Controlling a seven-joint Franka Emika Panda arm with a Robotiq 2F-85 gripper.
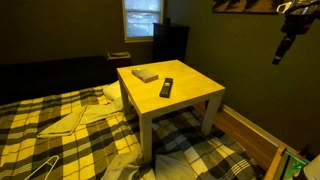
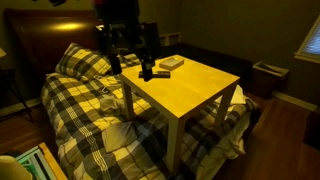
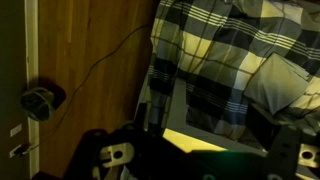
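A black remote-like object lies on the pale square table. Beside it rests a small light-coloured box or book. In the second exterior view the box sits near the table's far edge, and the remote-like object is partly behind the dark gripper. My gripper hangs high at the right in the first exterior view, well apart from the table things. The wrist view has my open gripper above a table edge, with nothing held between its fingers.
A bed with a checked blanket surrounds the table's legs, with loose pale cloths on it. Wooden floor and a thin cable show in the wrist view. Much of the tabletop is bare.
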